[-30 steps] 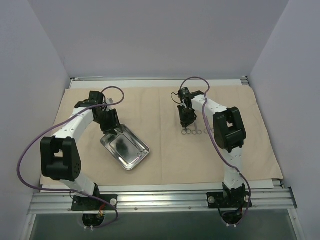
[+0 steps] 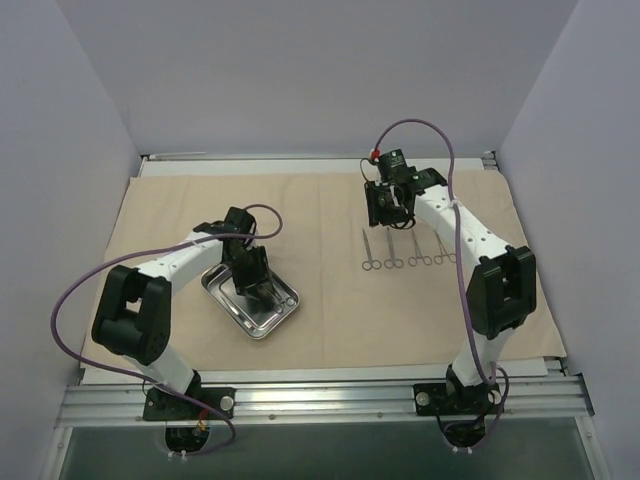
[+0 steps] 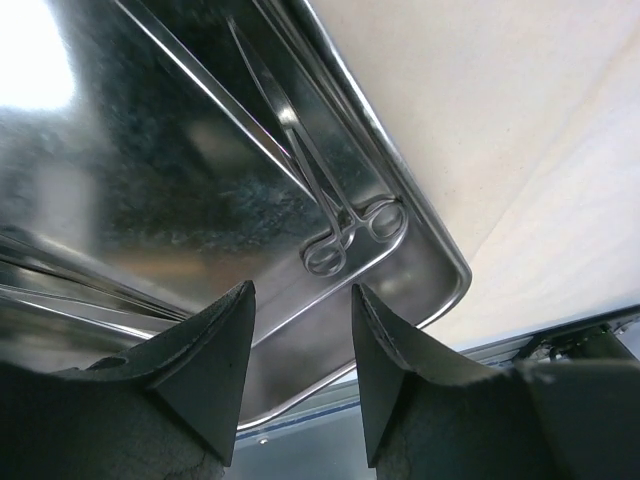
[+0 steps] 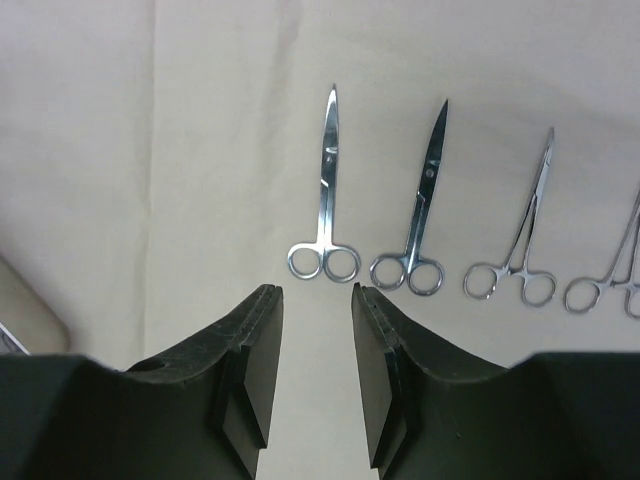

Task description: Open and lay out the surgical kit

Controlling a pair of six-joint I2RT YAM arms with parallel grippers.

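My left gripper hangs open over the steel tray (image 2: 232, 310), above a scissor-like instrument (image 3: 338, 232) with ring handles at the tray's corner; more slim steel instruments lie along the tray. My right gripper is raised over the cloth, fingers parted with nothing between them. In the right wrist view a row of instruments lies below it: bright scissors (image 4: 327, 200), darker scissors (image 4: 424, 195), a clamp (image 4: 531, 215) and a second clamp (image 4: 622, 262).
The tan cloth (image 2: 320, 220) covers the table, clear between tray and row and in front of the row. Grey walls stand at the sides and back.
My left gripper has moved forward and right, over the tray's near part. My right gripper has risen from the laid instruments, leaving the scissors in the row.
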